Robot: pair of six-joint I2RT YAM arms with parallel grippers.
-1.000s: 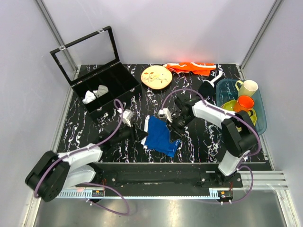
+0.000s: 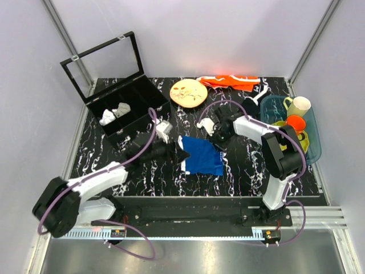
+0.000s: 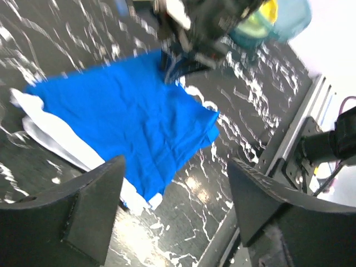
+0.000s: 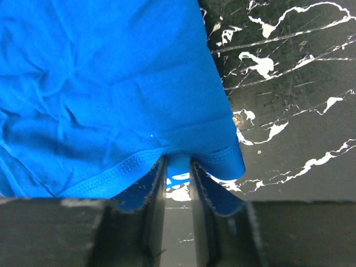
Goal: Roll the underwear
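Note:
The blue underwear (image 2: 199, 157) lies on the marble table between my grippers, with a white band along its left side in the left wrist view. My left gripper (image 2: 177, 153) is above its left edge; in the left wrist view its fingers are apart with nothing between them. My right gripper (image 2: 217, 142) is down at the underwear's upper right corner. In the right wrist view its fingertips (image 4: 197, 168) sit close together on the hem, a little blue cloth visible between them; whether they grip it I cannot tell.
An open black box (image 2: 142, 94) holding white cloths stands at the back left. A plate (image 2: 188, 93), an orange cloth (image 2: 228, 81) and a blue bin (image 2: 313, 148) with mugs are at the back and right. Bare table surrounds the underwear.
The underwear has turned and spread out flatter, shifting rightward. My right gripper moved down, toward the back and right; the left arm has risen.

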